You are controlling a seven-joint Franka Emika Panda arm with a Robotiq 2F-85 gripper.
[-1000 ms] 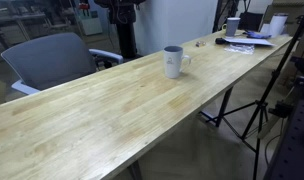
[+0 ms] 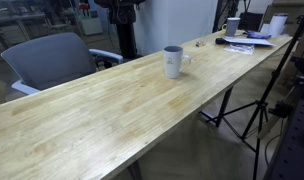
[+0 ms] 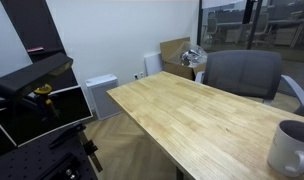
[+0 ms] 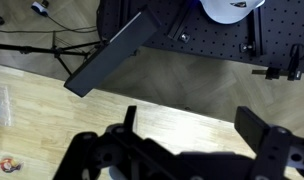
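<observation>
A white mug (image 2: pixel 173 62) stands upright on the wooden table (image 2: pixel 102 100) in exterior view 1, its handle to the right. Exterior view 2 has the same mug (image 3: pixel 290 148) at the right edge, partly cut off. In the wrist view my gripper is open, its dark fingers (image 4: pixel 130 120) spread wide. Nothing lies between them but the pale tabletop edge and the floor below. A small pale curved edge shows beside the gripper body at the bottom; I cannot tell what it belongs to. Neither exterior view shows the gripper clearly.
A grey chair (image 2: pixel 52 61) stands at the table's far side. Papers and small items (image 2: pixel 244 40) lie on the far right end. A tripod (image 2: pixel 260 108) stands by the near side. In the wrist view, a dark perforated plate (image 4: pixel 217 38) lies beyond the table edge. Most of the tabletop is bare.
</observation>
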